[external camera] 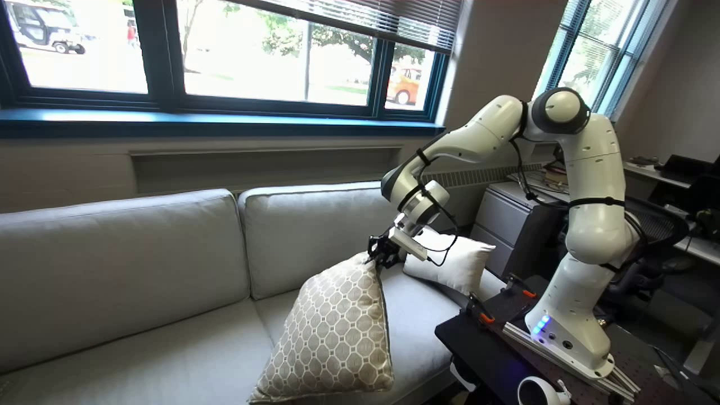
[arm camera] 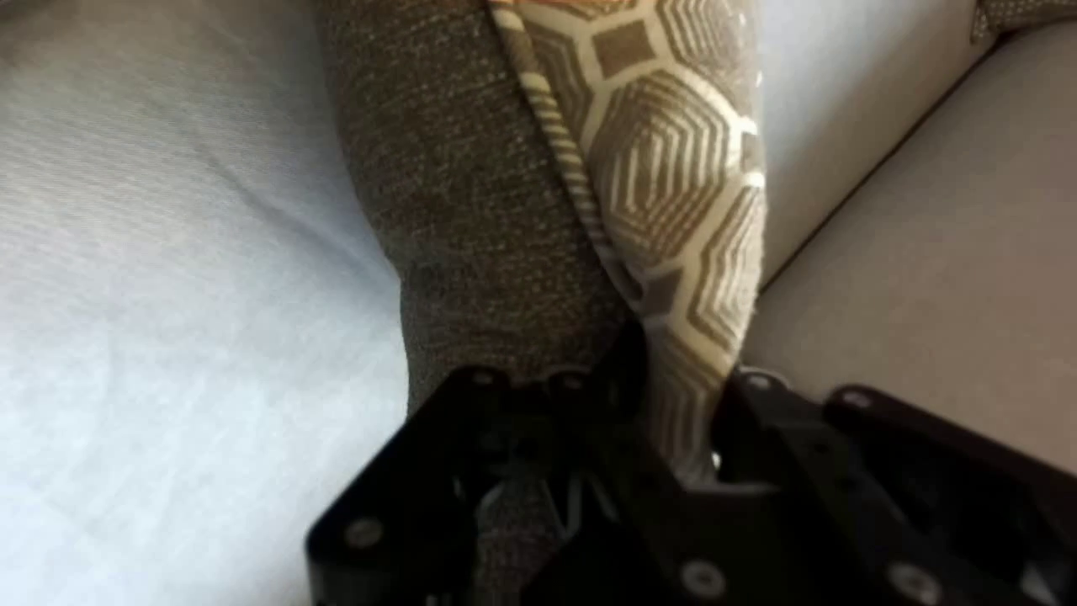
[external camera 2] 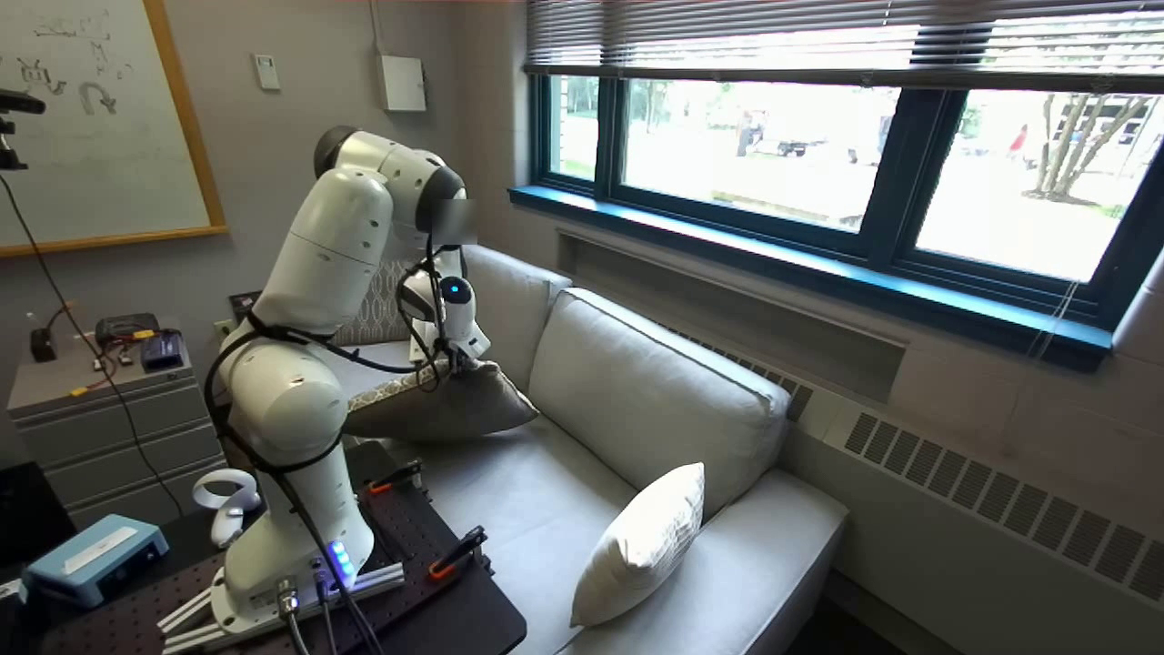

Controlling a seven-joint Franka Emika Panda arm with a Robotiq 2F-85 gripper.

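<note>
A beige pillow with a honeycomb pattern (external camera: 334, 324) leans tilted on the sofa seat, its upper corner raised at my gripper (external camera: 382, 251). Seen from the wrist, the corner's patterned cloth runs down between the dark fingers, and my gripper is part open around it. The pillow's plain brown back (arm camera: 469, 202) shows on the left there; the very tip of the corner is hidden among the fingers. In the second exterior view, the arm covers part of the pillow (external camera 2: 469, 406), and the fingers are hard to make out.
A white pillow (external camera: 449, 262) rests at the sofa's right end, behind my gripper. The sofa backrest (external camera: 317, 236) stands close behind. My base sits on a black table (external camera: 472, 337) with clamps. The seat to the left (external camera: 155, 351) is free.
</note>
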